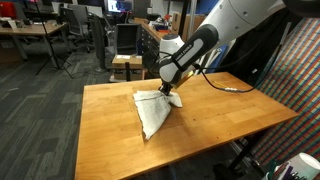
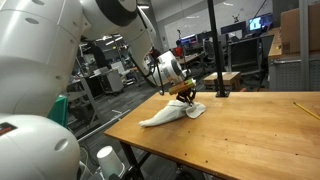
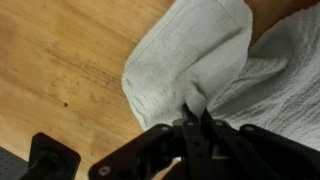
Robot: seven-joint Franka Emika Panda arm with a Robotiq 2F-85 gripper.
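Observation:
A white cloth (image 1: 152,112) lies rumpled on the wooden table, one end stretched toward the near side. In exterior view 2 the same cloth (image 2: 168,113) rises in folds under my gripper. My gripper (image 1: 165,90) points down at its upper part and is shut on a pinched fold. From the wrist, the cloth (image 3: 190,60) gathers into creases that run to the gripper. Dark fingers hide the exact spot of the grip. Much of the cloth still rests on the tabletop.
The wooden table (image 1: 235,120) is bare to the right of the cloth and in front of it. A dark cable (image 1: 225,88) hangs beside the arm. Chairs and desks stand beyond the table's far edge.

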